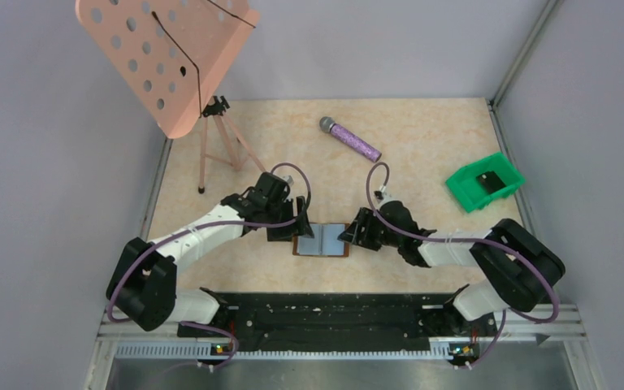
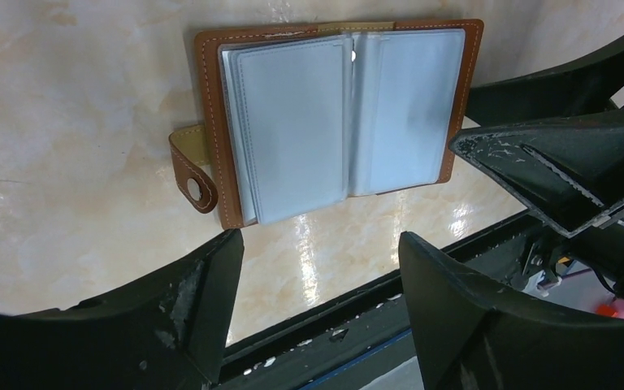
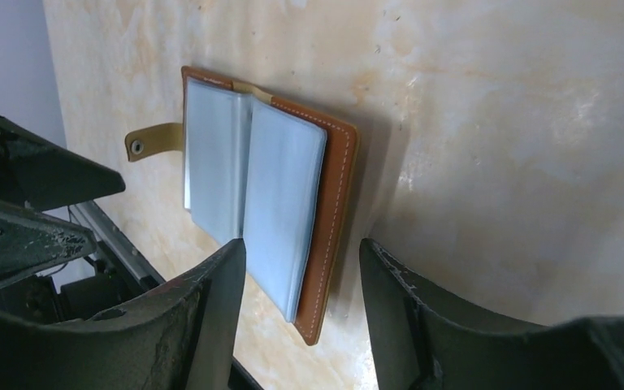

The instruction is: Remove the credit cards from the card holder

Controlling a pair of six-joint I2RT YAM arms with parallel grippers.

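Observation:
A brown card holder (image 1: pixel 322 255) lies spread flat on the table, its clear sleeves (image 2: pixel 296 122) facing up. Its snap strap (image 2: pixel 196 175) sticks out on the left side. At the holder's left edge hovers my left gripper, partly open, with nothing between its fingers. My right gripper is open at the right edge of the holder, which lies beyond its fingertips; the gap is empty. Pale layers show inside the sleeves (image 3: pixel 284 195), but I cannot tell the cards apart from them.
A green basket (image 1: pixel 458 192) with a dark item (image 1: pixel 491 181) inside stands at the right. Behind the holder lies a purple microphone (image 1: pixel 355 141). A pink stand (image 1: pixel 219 136) occupies the back left. Bare table lies between holder and microphone.

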